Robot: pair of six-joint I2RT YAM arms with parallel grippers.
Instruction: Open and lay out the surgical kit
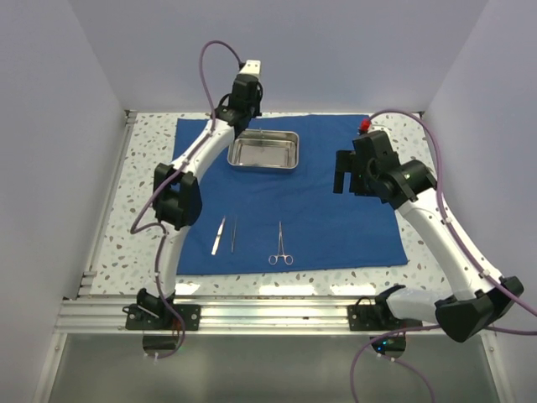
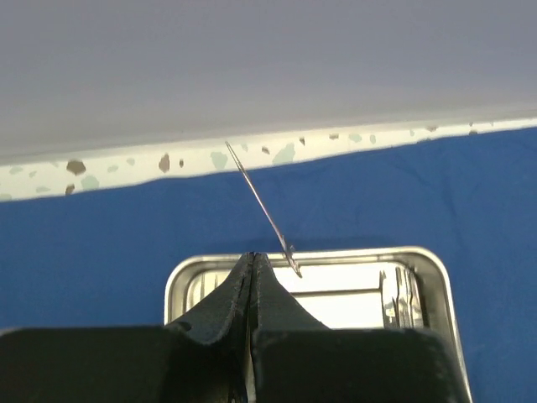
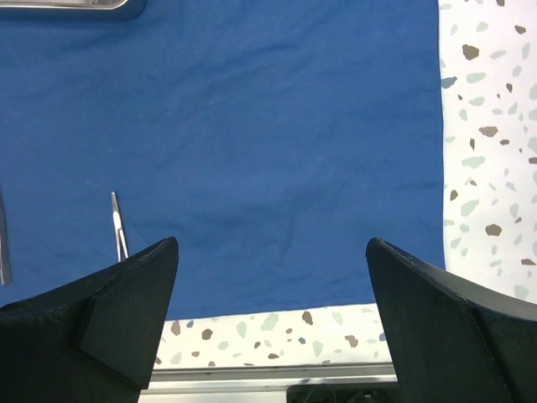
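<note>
A metal tray [image 1: 264, 166] sits at the back of the blue cloth [image 1: 319, 222]. My left gripper is shut above its far left part; nothing shows between the fingertips. A thin metal instrument [image 2: 265, 206] slants across the tray's far rim in the left wrist view, just right of those tips. Whether it rests on the rim is unclear. More instruments [image 2: 401, 298] lie in the tray's right part. Toward the front lie a scalpel [image 1: 218, 236], tweezers [image 1: 234, 234] and a ringed clamp [image 1: 280, 247]. My right gripper hangs open and empty over the cloth's right side.
Speckled table [image 1: 134, 193] borders the cloth. Behind the tray a grey wall [image 2: 268, 67] rises close to my left gripper. The cloth's right side [image 3: 310, 185] is clear of instruments.
</note>
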